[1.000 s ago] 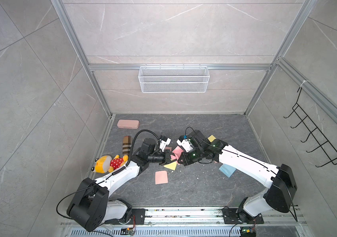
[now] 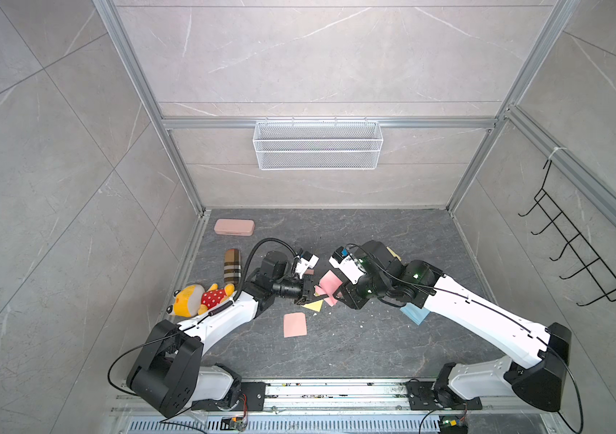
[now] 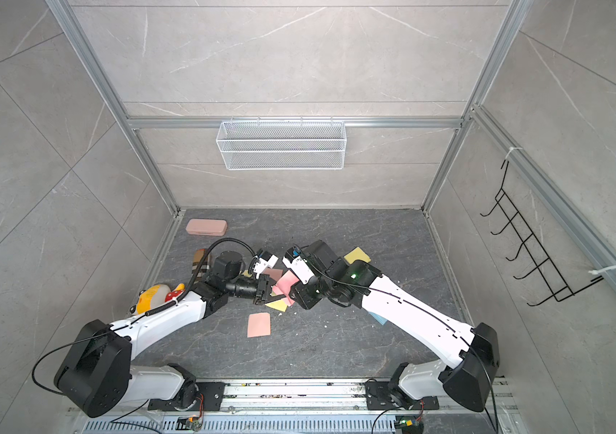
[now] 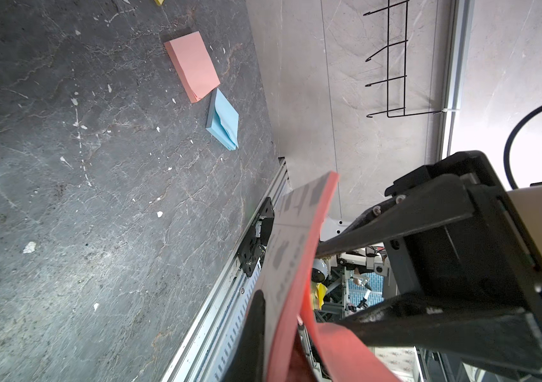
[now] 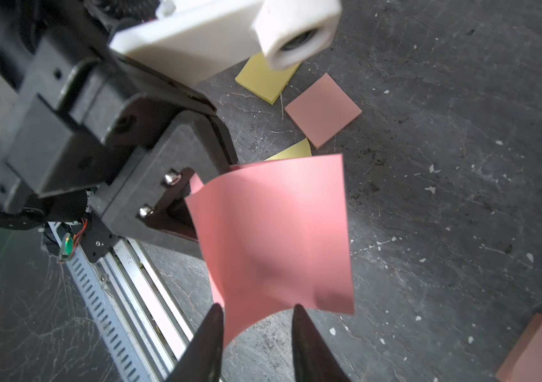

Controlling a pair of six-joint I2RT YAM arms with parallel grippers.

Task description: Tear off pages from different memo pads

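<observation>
Curved pink sheets (image 5: 277, 235) stand up from my left gripper (image 2: 313, 297), which is shut on them. In the left wrist view the pink paper (image 4: 309, 254) spreads apart at the bottom. My right gripper is open close by, its fingers (image 5: 315, 350) separated beneath the sheets in the right wrist view; no clear grip on the paper shows. On the table lie a pink pad (image 4: 193, 67) and a blue pad (image 4: 223, 121) whose top sheet is lifted. Farther left are a yellow pad (image 5: 267, 77) and a dusky pink pad (image 5: 323, 109).
A flat pink square (image 2: 295, 324) and a yellow piece (image 2: 313, 306) lie near the left gripper. A plush toy (image 2: 199, 298), a striped item (image 2: 232, 266) and a pink case (image 2: 234, 227) line the left side. The front middle is free.
Both grippers have shifted slightly right, the right one farther, so the gap between them is wider. The pink sheets moved right with the left gripper and show more clearly.
</observation>
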